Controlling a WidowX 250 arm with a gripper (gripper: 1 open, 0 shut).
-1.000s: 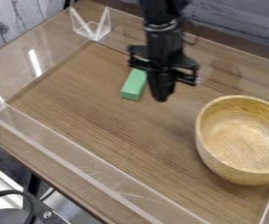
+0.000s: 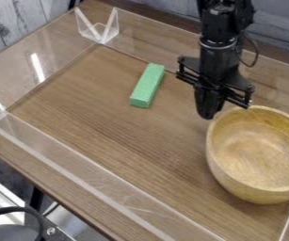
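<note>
My black gripper (image 2: 212,99) is over the wooden table at the right of centre, shut, with nothing seen between its fingers. It is just above the back-left rim of a large tan bowl (image 2: 253,188). A green block (image 2: 147,85) lies on the table to its left.
A small clear container (image 2: 98,26) stands at the back left. The left and front-left of the table are bare. A black object (image 2: 8,226) sits off the table at the bottom-left corner.
The arm has moved right from near the green block to above the bowl's back rim. The bowl has shifted slightly to the front, and the block looks unmoved.
</note>
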